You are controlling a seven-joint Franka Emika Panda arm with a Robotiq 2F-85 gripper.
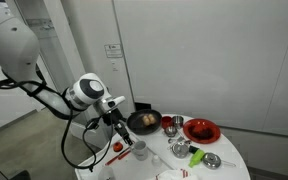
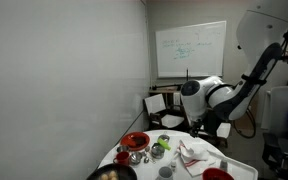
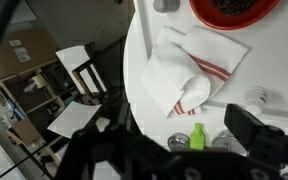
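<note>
My gripper stands open, its dark fingers wide apart at the bottom of the wrist view with nothing held between them. Beyond them lies a crumpled white cloth (image 3: 174, 62) with red stripes on the table. A red bowl (image 3: 246, 22) of dark contents sits past the cloth, cut off by the top edge. In exterior view 1 the gripper (image 1: 123, 132) hangs above the table's left part, near a grey cup (image 1: 139, 149). From exterior view 2, the gripper (image 2: 197, 131) appears above the cloth (image 2: 192, 156).
A black pan (image 1: 144, 122) with food and another red bowl (image 1: 201, 130) stand toward the wall. A metal pot (image 1: 179, 148) and a green object (image 1: 197, 157) are to the right of the cup. Chairs (image 3: 79, 63) stand beyond the table edge.
</note>
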